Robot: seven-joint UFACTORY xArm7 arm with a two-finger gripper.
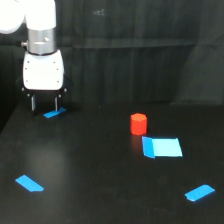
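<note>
At the upper left, my gripper (45, 104) points down, its dark fingers apart with nothing visible between them. A small red block (138, 124) with a six-sided outline rests on the dark table (110, 180), well to the right of the gripper. Just in front of the block and slightly right lies a light-blue piece (167, 147), with a brighter blue part along its left side. Whether this piece is flat or a low box, I cannot tell.
Blue strips mark the table: one strip (54, 113) by the gripper, another strip (29, 184) at front left, and a third strip (200, 192) at front right. The front middle is clear. Behind the table, the background is dark.
</note>
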